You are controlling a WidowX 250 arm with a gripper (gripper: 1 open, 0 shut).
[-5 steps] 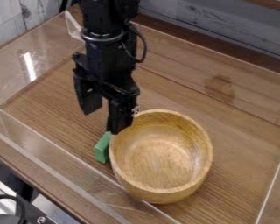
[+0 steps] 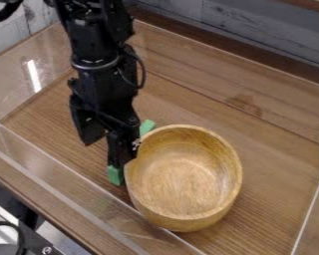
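Observation:
My black gripper (image 2: 107, 139) hangs over the table left of a large wooden bowl (image 2: 182, 184), its lower finger reaching down beside the bowl's upper left rim. It looks open. A small green object (image 2: 115, 171) lies on the table against the bowl's left side, partly hidden behind the gripper's finger, with another green part showing near the bowl's top edge.
The wooden table (image 2: 235, 90) is clear behind and right of the bowl. A pale wall stands at the back. A dark cable loops at the lower left corner, near the table's edge.
The gripper has shifted left and a little lower, nearer the green object. The bowl looks unmoved.

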